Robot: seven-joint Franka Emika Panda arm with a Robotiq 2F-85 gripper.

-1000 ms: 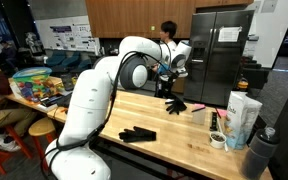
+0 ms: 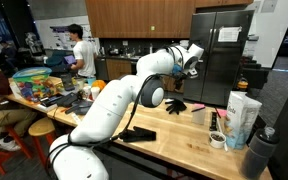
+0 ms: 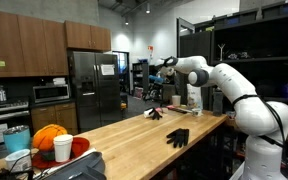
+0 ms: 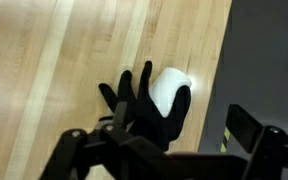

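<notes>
A black glove (image 4: pixel 156 115) lies on the wooden table in the wrist view, fingers spread. A rounded white object (image 4: pixel 170 88) shows between its fingers; part of it is hidden. My gripper is open over the table, its two dark fingers wide apart with nothing held between them. In the first exterior view the gripper (image 2: pixel 190 72) is raised well above the tabletop, and that glove (image 2: pixel 175 105) lies below it. A second dark glove (image 3: pixel 178 136) rests nearer the arm's base.
A white bag (image 2: pixel 241 118), a dark bottle (image 2: pixel 260 152) and a small cup (image 2: pixel 217 139) stand along the table's right side. A red tray (image 3: pixel 76 153) with a white cup (image 3: pixel 63 148) sits at the other end. Bare tabletop (image 2: pixel 181 143) lies between.
The arm has swung and stretched, its elbow now farther right in the first exterior view; the gripper has shifted slightly right and up. The person behind has moved left. The gloves have stayed put.
</notes>
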